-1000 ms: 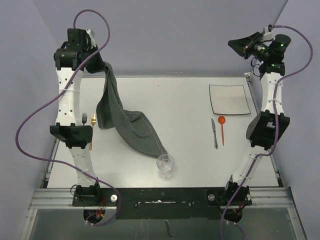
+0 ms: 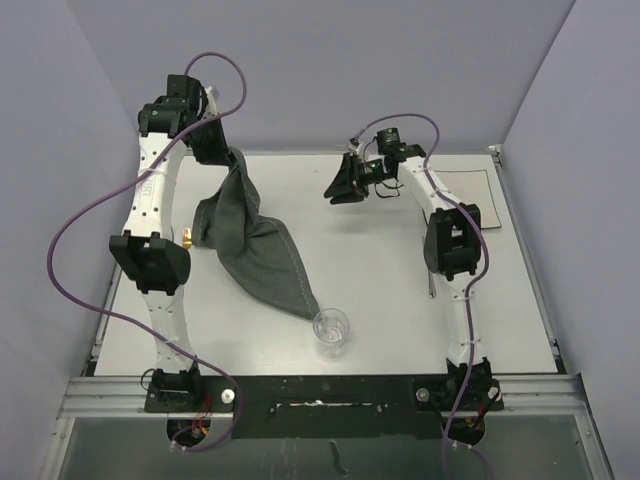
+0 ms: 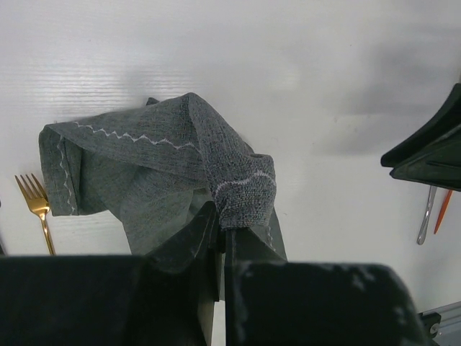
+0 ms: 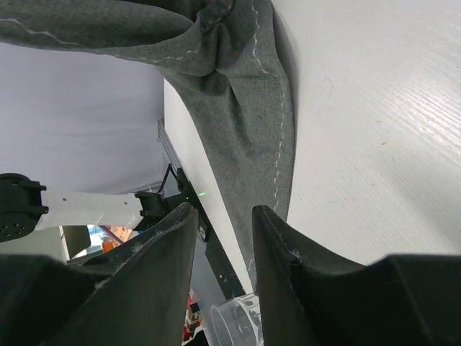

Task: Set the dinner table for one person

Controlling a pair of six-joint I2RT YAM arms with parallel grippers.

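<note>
A dark grey cloth (image 2: 262,250) hangs by one corner from my left gripper (image 2: 232,158), which is shut on it. In the left wrist view the cloth's bunched fold (image 3: 245,189) shows at the fingertips. Its lower part lies across the table, one end near the clear glass (image 2: 331,328). My right gripper (image 2: 342,192) is part open over the middle of the table, right of the cloth, touching nothing. In the right wrist view nothing lies between its fingers. A gold fork (image 3: 36,203) lies beside the cloth on the left.
A white rectangular board with a dark edge (image 2: 475,190) lies at the back right, partly behind my right arm. A knife (image 3: 426,216) and an orange spoon's handle (image 3: 443,210) lie below that arm. The table's middle (image 2: 370,290) is clear.
My right gripper has swept from the far right to the middle, toward the cloth. My left gripper has shifted slightly right and forward with the cloth, whose hanging part has slackened and folded more.
</note>
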